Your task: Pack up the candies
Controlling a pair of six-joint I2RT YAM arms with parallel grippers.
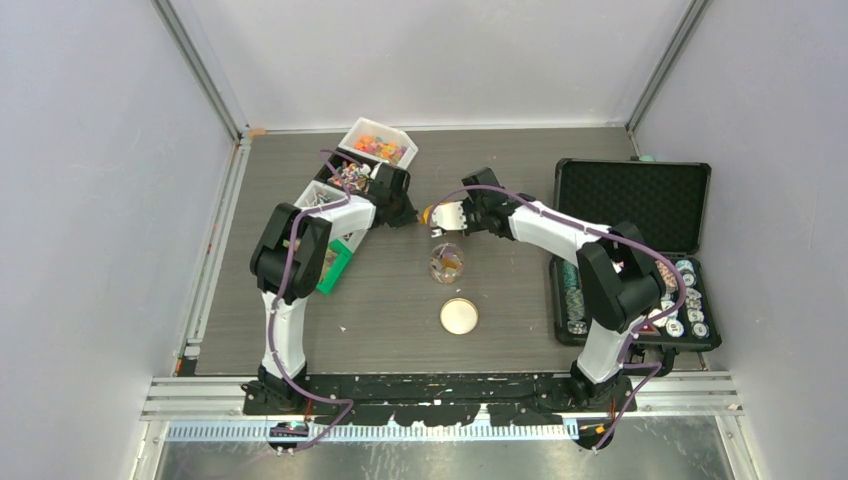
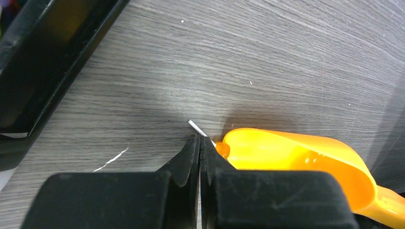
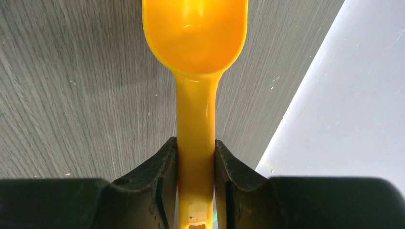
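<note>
My right gripper is shut on the handle of an orange scoop (image 3: pixel 196 98); the part of its bowl that shows looks empty. In the left wrist view, the same scoop (image 2: pixel 305 160) lies at the right with its bowl edge beside my left gripper, whose fingers are shut. A thin white stick (image 2: pixel 197 128) runs past those fingertips to a small orange piece (image 2: pixel 222 149) by the scoop. Whether the stick is pinched, I cannot tell. In the top view, a clear jar (image 1: pixel 447 263) stands below the grippers, with a few pieces inside.
Left of the jar are candy bins: a white one (image 1: pixel 354 131), a dark one (image 1: pixel 344 157), another white one and a green one (image 1: pixel 334 276). A round lid (image 1: pixel 459 316) lies in front of the jar. An open black case (image 1: pixel 632 205) occupies the right. The front middle is clear except for the round lid.
</note>
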